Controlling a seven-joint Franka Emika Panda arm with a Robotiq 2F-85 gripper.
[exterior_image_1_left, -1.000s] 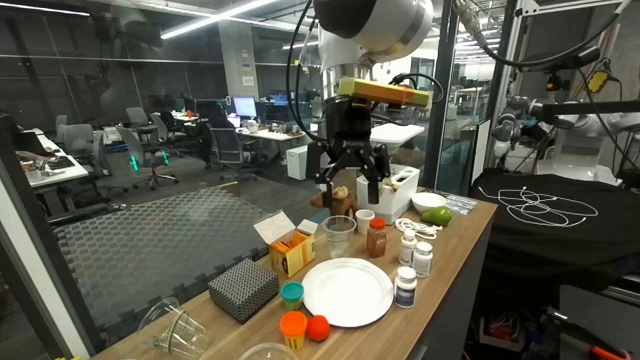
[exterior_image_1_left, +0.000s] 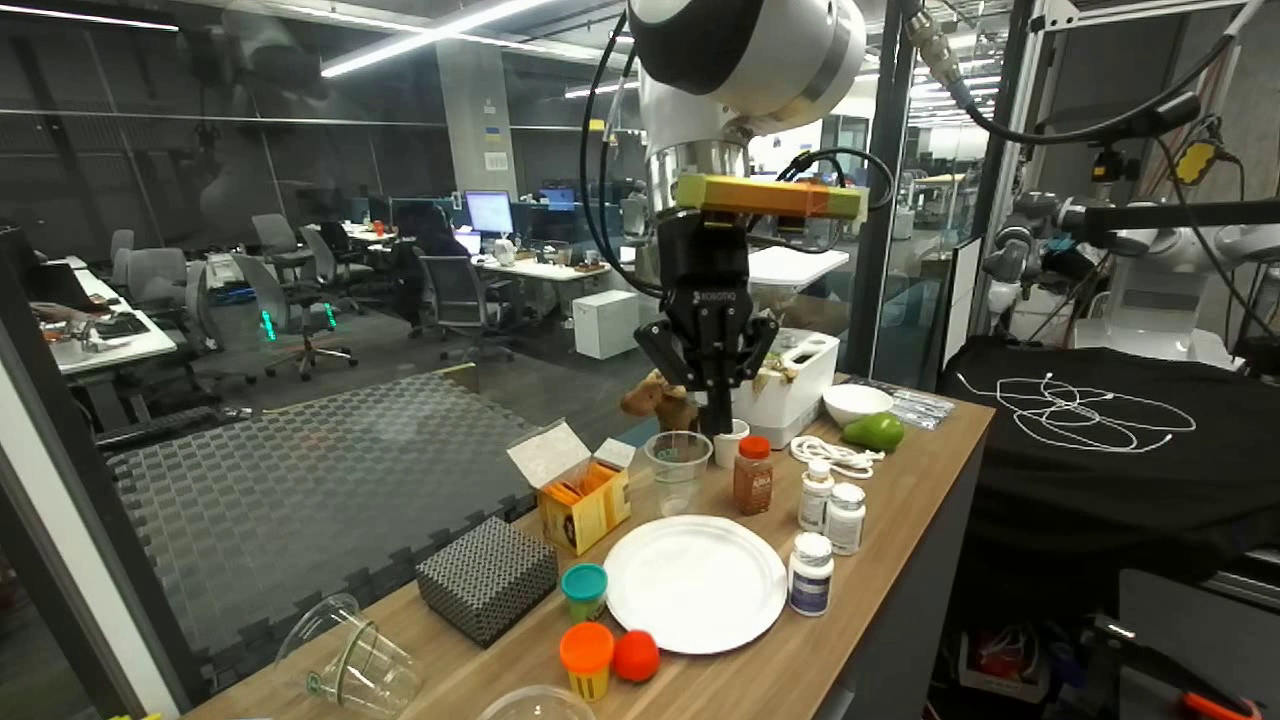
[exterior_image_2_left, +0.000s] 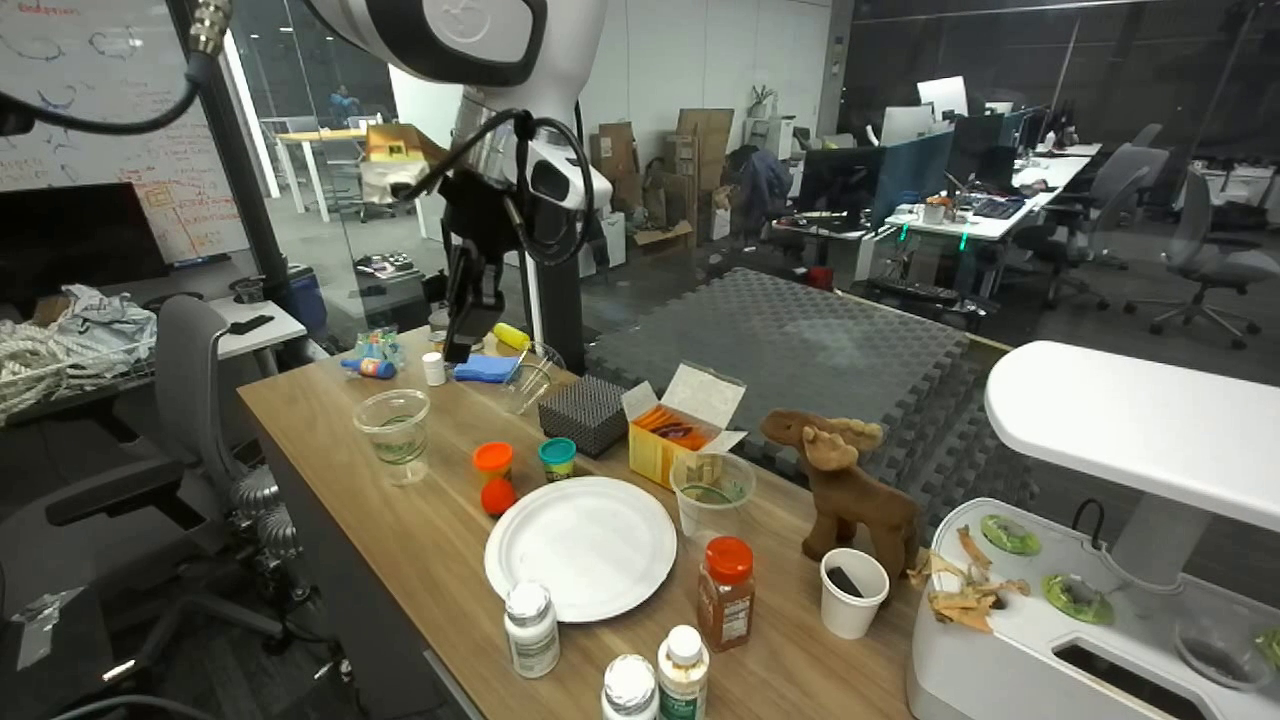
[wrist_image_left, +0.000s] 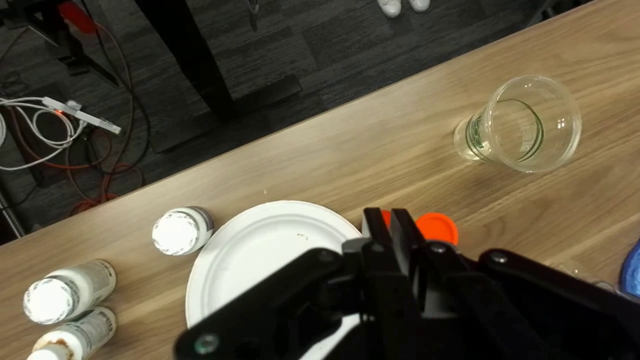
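Observation:
High over the table hangs my gripper (exterior_image_1_left: 716, 422), its two fingers drawn together; no object shows between them. In the wrist view the fingertips (wrist_image_left: 373, 217) stand almost touching, with a narrow gap through which a bit of red shows below. Under the arm lie a white plate (exterior_image_1_left: 696, 584), an orange-lidded tub (exterior_image_2_left: 493, 461), a red ball (exterior_image_2_left: 498, 496) and a teal-lidded tub (exterior_image_2_left: 557, 457). An upright clear cup (wrist_image_left: 531, 126) stands apart from the plate in the wrist view.
White bottles (exterior_image_1_left: 810, 574) and a red-capped spice jar (exterior_image_1_left: 752, 476) stand around the plate. A yellow box (exterior_image_1_left: 584, 504), dark mesh block (exterior_image_1_left: 488, 580), brown toy animal (exterior_image_2_left: 846, 492), paper cup (exterior_image_2_left: 853, 594) and white planter (exterior_image_2_left: 960, 648) line the far side. Bare wood runs along the table edge.
The fingers, spread wide a second ago, have come together. The wrist has turned slightly, and the gripper stays raised. The table objects have not moved.

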